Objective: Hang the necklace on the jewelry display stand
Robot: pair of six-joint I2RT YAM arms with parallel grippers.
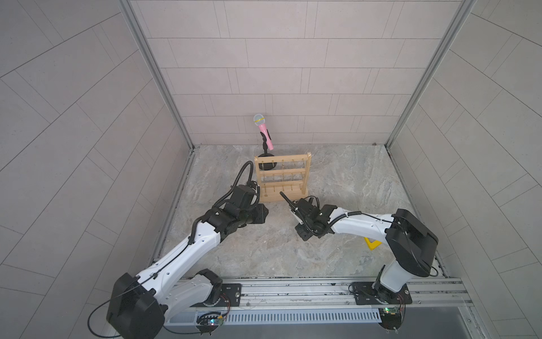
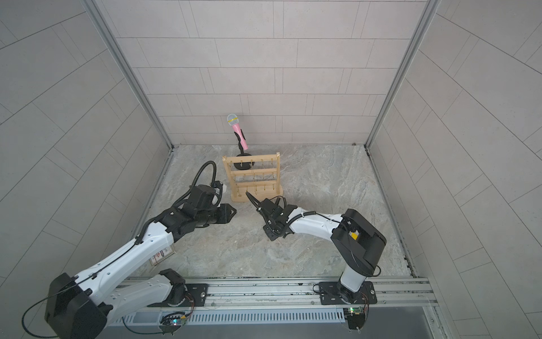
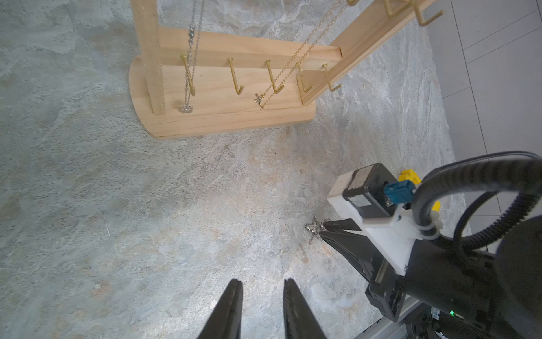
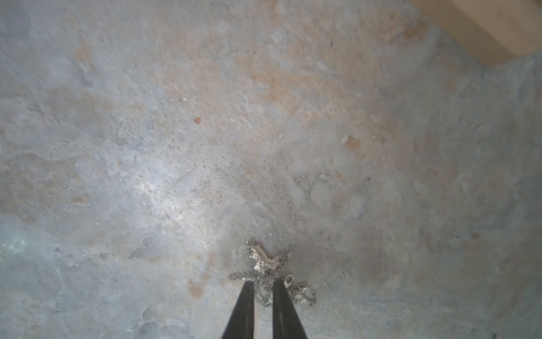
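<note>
A silver necklace (image 4: 265, 265) lies bunched on the table, its butterfly-shaped pendant uppermost. Right over it, my right gripper stands part open, with some of the chain showing between its fingertips; whether it touches the chain I cannot tell. In the left wrist view the same necklace (image 3: 314, 227) shows at the right gripper's tips. My left gripper is open and empty above bare table. The wooden jewelry display stand (image 1: 282, 173) is upright behind both grippers, with brass hooks (image 3: 233, 76) and a silver chain (image 3: 189, 67) and a gold chain (image 3: 299, 59) hanging on it.
A pink toy microphone (image 1: 266, 135) on a black holder stands behind the display stand. A yellow object (image 1: 372, 243) lies beneath the right arm. In the top right view a framed item (image 2: 162, 255) shows beside the left arm. The table in front of the stand is otherwise clear.
</note>
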